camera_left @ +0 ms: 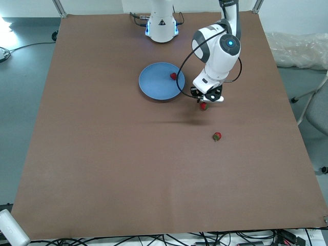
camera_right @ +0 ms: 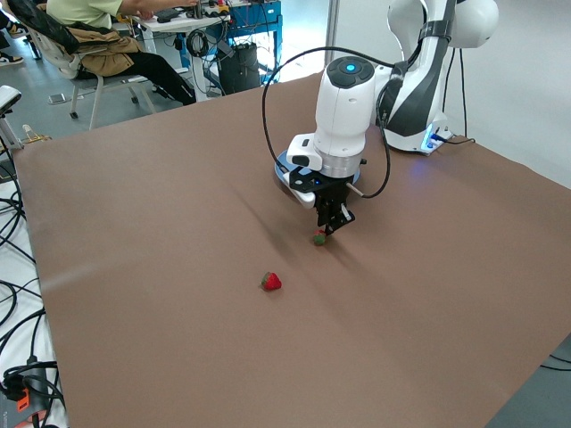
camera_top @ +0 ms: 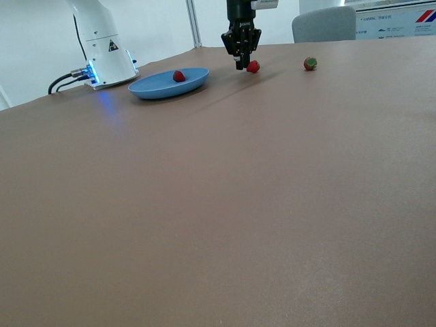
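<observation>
My gripper point(camera_top: 241, 63) hangs low over the brown table, its black fingers just beside a strawberry point(camera_top: 253, 67) point(camera_left: 203, 106); whether it grips or touches it I cannot tell. A second strawberry point(camera_left: 217, 137) point(camera_top: 310, 63) point(camera_right: 272, 282) lies apart on the bare table, nearer the left camera. A blue plate point(camera_left: 154, 82) point(camera_top: 150, 87) holds a red strawberry point(camera_left: 173, 76) point(camera_top: 179, 75). In the right view the arm hides most of the plate.
The white arm base point(camera_left: 162, 28) stands at the table's back edge. Most of the brown table point(camera_left: 154, 169) is clear. A grey chair point(camera_left: 320, 107) stands beside it, and cables run along the near edge on the floor side.
</observation>
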